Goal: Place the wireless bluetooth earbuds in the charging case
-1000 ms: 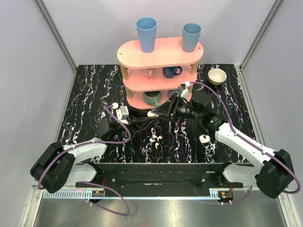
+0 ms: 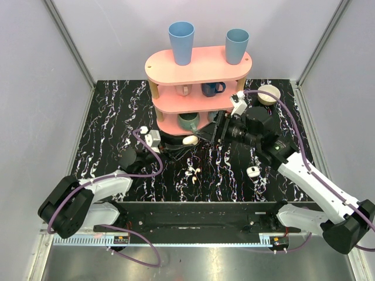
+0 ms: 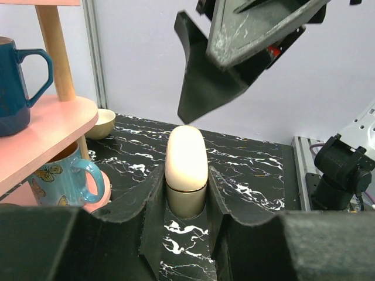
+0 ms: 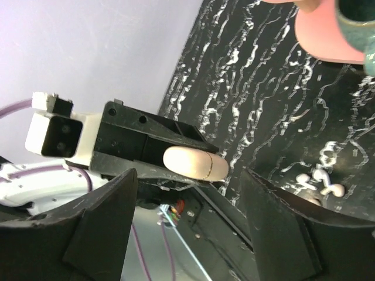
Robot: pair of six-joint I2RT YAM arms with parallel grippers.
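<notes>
The white, rounded charging case [image 2: 190, 140] is held by my left gripper [image 2: 185, 142], which is shut on it. In the left wrist view the case [image 3: 187, 167] stands upright between the fingers, its lid down and a thin seam around it. My right gripper [image 2: 205, 131] is open close by on the right, holding nothing; one of its fingers [image 3: 208, 85] hangs above the case, apart from it. Seen from the right wrist, the case [image 4: 193, 163] lies beyond the fingertips. Small white earbuds [image 4: 321, 178] lie on the dark table, also visible as tiny pieces [image 2: 193, 172] from above.
A pink shelf [image 2: 199, 71] with cups stands behind the grippers, its teal mug [image 2: 188, 121] close to them. At the right are a cream bowl [image 2: 269, 94] and a small white box [image 2: 253, 171]. Much of the marbled table front is clear.
The right gripper has backed off to the right and away from the case, its arm turning with it. More of the case shows now. The left arm has stayed still.
</notes>
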